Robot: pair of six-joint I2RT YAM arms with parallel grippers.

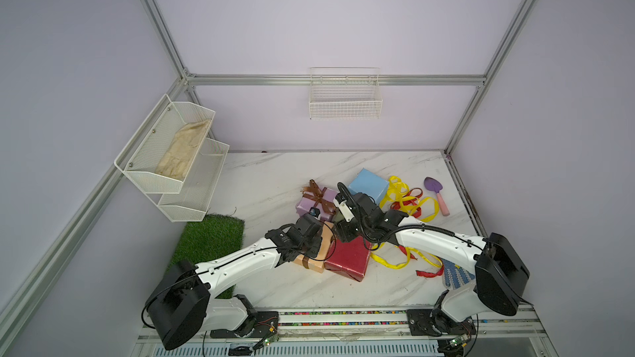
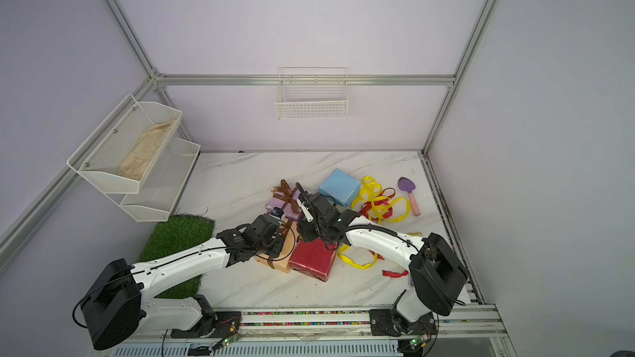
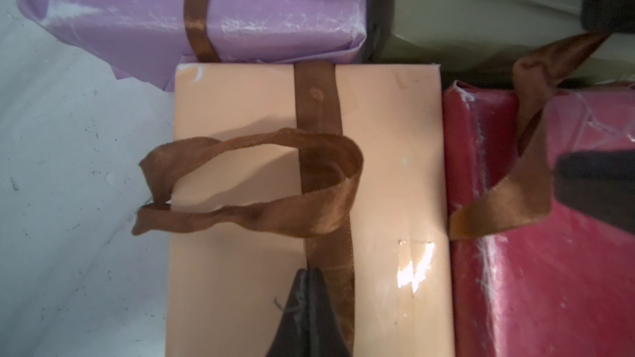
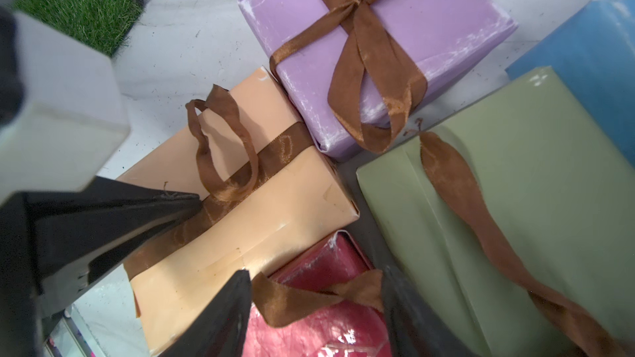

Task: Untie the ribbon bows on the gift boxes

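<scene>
The peach box (image 3: 390, 105) carries a brown band with a loose loop of ribbon (image 3: 264, 218) on top. Over it my left gripper is shut, nothing seen between its fingers. My right gripper is part open above the red box (image 4: 297, 337), a slack brown ribbon (image 4: 281, 300) stretching across between its fingers; whether it grips this is unclear. The lilac box (image 4: 449, 26) has a brown bow (image 4: 370, 59). A brown strand (image 4: 476, 218) lies over the olive box (image 4: 562, 158). The blue box (image 1: 367, 181) shows no ribbon.
Loose yellow and red ribbons (image 1: 397, 188) and a purple scoop (image 1: 433, 183) lie at right. A grass mat (image 1: 211, 238) and wire shelves (image 1: 198, 198) are at left. The back-left table is clear.
</scene>
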